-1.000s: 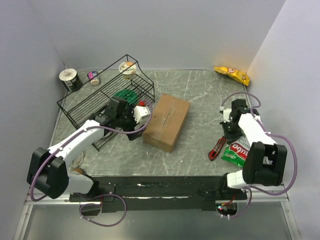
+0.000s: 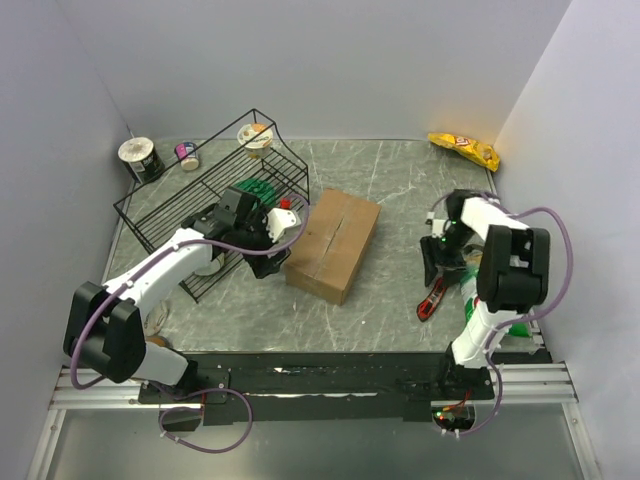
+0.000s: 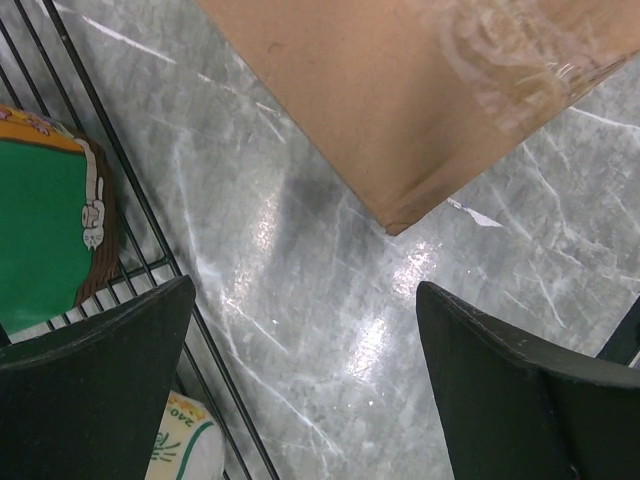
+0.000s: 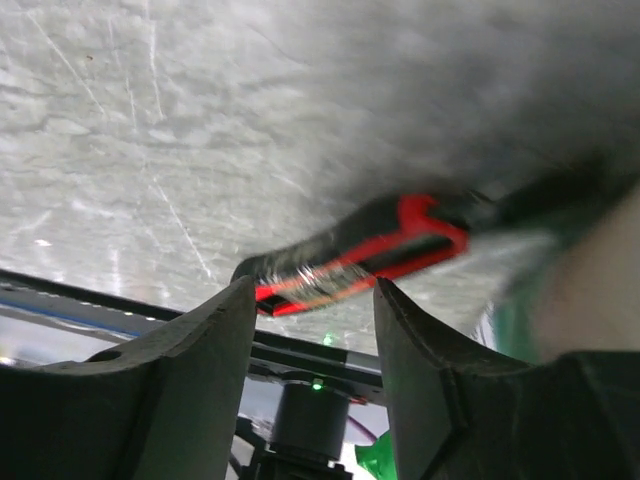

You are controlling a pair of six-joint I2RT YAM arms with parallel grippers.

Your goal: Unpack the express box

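The closed, taped cardboard box [image 2: 332, 245] lies in the middle of the table, filling the top of the left wrist view [image 3: 430, 100]. My left gripper [image 2: 268, 258] hangs open at its left side, by the wire rack, with nothing between its fingers. A red-and-black box cutter [image 2: 432, 298] lies right of the box; in the right wrist view the cutter [image 4: 350, 260] is blurred just beyond the fingers of my right gripper, which stand apart with nothing visibly held.
A wire rack [image 2: 180, 215] with items stands at the left. Cans [image 2: 140, 158] and a yellow bag [image 2: 462, 147] are at the back. A green bag [image 2: 512, 328] lies at the right edge, partly under the right arm. The table between box and cutter is clear.
My right arm has moved leftward from over the green bag to above the box cutter. The left arm has shifted only slightly.
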